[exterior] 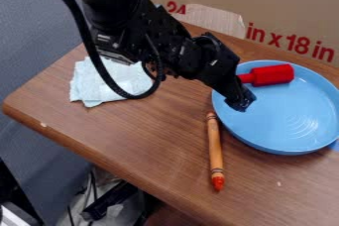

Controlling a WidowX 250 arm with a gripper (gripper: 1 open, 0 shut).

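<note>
My gripper (239, 97), black, reaches from the top left down to the left part of a blue plate (291, 121); whether its fingers are open or shut is hard to make out. A red cylindrical object (276, 74) lies on the plate's back part, just right of the gripper. An orange crayon (215, 156) with a red tip lies on the table left of the plate. A folded pale cloth (95, 86) lies at the left, partly behind the arm.
The wooden table (133, 141) has bare room in front and at left, with its edge dropping to the floor. A cardboard box (265, 12) stands along the back.
</note>
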